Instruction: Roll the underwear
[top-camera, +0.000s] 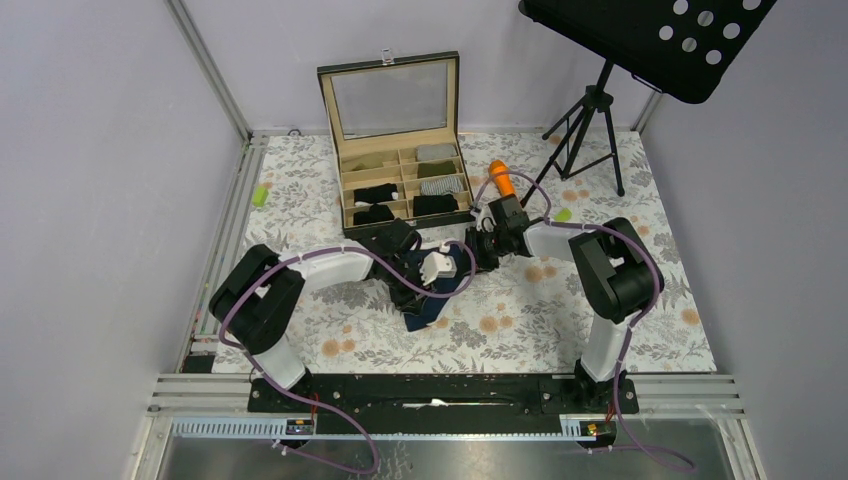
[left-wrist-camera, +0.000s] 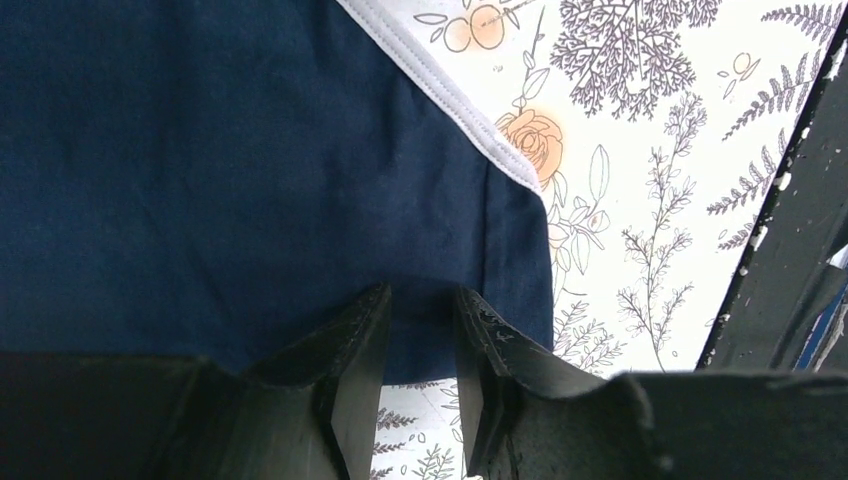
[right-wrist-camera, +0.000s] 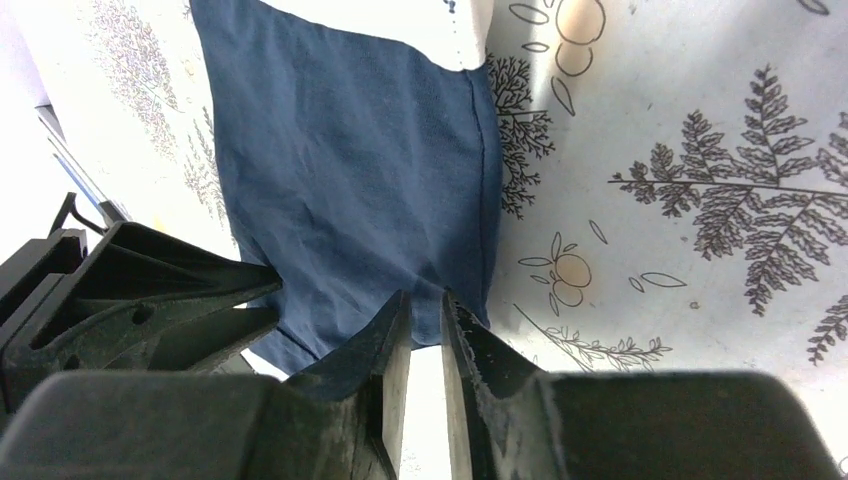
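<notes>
The navy underwear (top-camera: 428, 318) with white trim lies folded in half at the table's middle. My left gripper is over its cloth (left-wrist-camera: 250, 180) near one edge, fingertips a little apart and at the fabric, part open. My right gripper is at another end of the underwear (right-wrist-camera: 350, 170), its fingertips slightly apart at the navy edge. The other gripper's black body shows at the lower left of the right wrist view. In the top view both grippers hide parts of the cloth.
An open box (top-camera: 345, 208) of rolled garments stands behind the underwear. An orange object (top-camera: 500, 178) and a black stand (top-camera: 598, 100) are at the back right. The table's front right (top-camera: 530, 340) is clear.
</notes>
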